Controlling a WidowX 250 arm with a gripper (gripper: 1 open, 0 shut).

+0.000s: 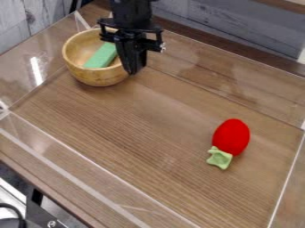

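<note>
My gripper (135, 68) is shut, nothing visible between its fingers, hanging at the right side of a wooden bowl (80, 77) at the upper left. In the bowl lies a green oblong object (100, 55), partly hidden by the arm. A red rounded object (231, 136) and a small pale green piece (219, 158) just below it lie on the right part of the table.
The wooden table (131, 151) is clear in its middle and front and at the back right. A dark cable shows at the lower left edge.
</note>
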